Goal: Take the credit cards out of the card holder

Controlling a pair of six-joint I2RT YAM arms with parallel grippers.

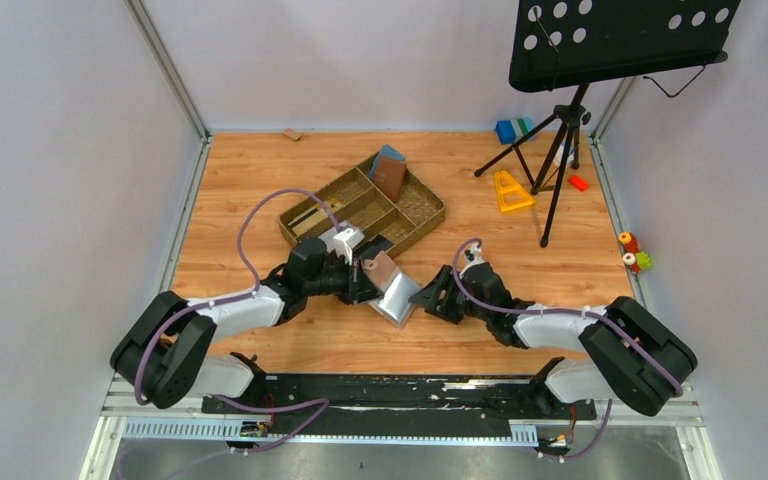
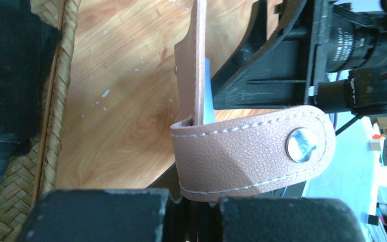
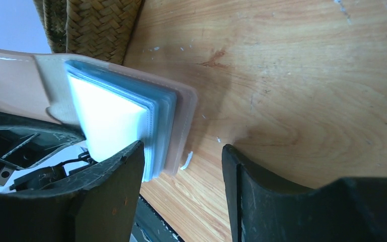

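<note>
The pink leather card holder (image 1: 381, 268) is spread apart low over the table, between my two arms. My left gripper is shut on its cover, just below the strap (image 2: 244, 154) with the silver snap. In the right wrist view its clear bluish sleeves (image 3: 158, 113) face up, the top one glaring white, so single cards cannot be made out. Beside the sleeves' free end, my right gripper stands open. One of its fingers (image 3: 123, 184) overlaps the holder's corner in that view; nothing is clamped there.
Behind my left gripper lies a woven divided tray (image 1: 425, 235) with dark flat items and a brown wallet (image 1: 389, 177). Farther back right stand a black tripod stand (image 1: 560, 150) and a yellow triangle piece (image 1: 512, 191). Bare wood lies in front.
</note>
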